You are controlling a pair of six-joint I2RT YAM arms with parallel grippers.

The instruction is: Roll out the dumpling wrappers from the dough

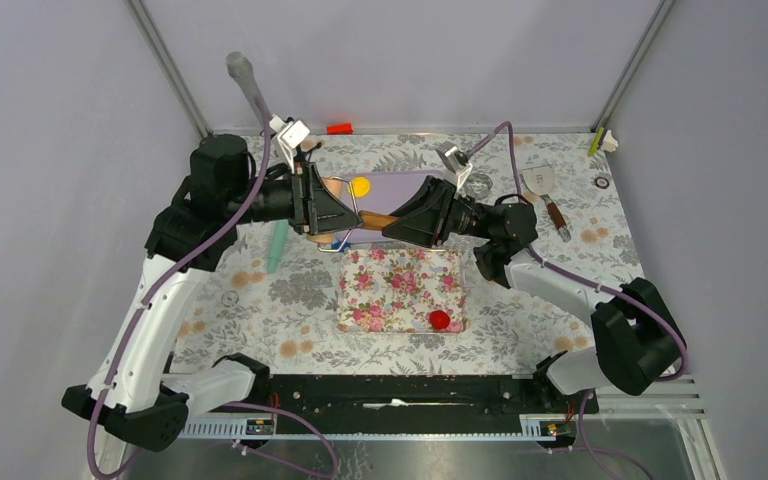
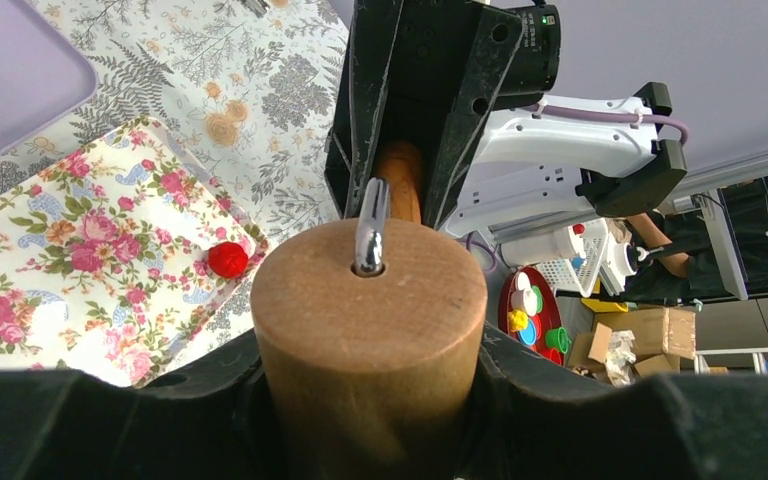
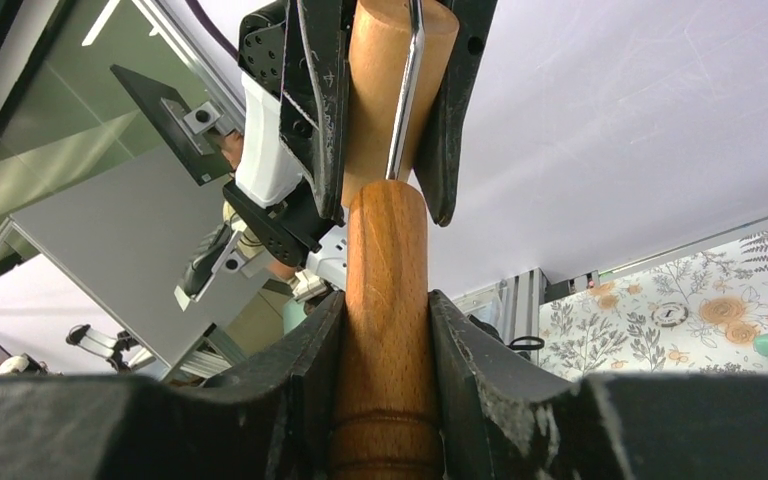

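A wooden roller with a metal frame (image 1: 325, 195) is raised over the table, gripped by both hands. My left gripper (image 1: 335, 215) is shut on its wide wooden barrel (image 2: 365, 330), whose end shows a metal pin. My right gripper (image 1: 405, 225) is shut on the wooden handle (image 3: 387, 280), at right angles to the barrel. Below, a red dough piece (image 1: 439, 320) lies on the floral board (image 1: 390, 290). A yellow round piece (image 1: 361, 186) is on the lilac tray (image 1: 405, 183), which is partly hidden under the arms.
A spatula (image 1: 550, 205) and a small dark ring (image 1: 602, 182) lie at the right. A green stick (image 1: 278, 244) lies left of the tray. A red object (image 1: 339, 128) is at the back edge. The table's front left and right are fairly clear.
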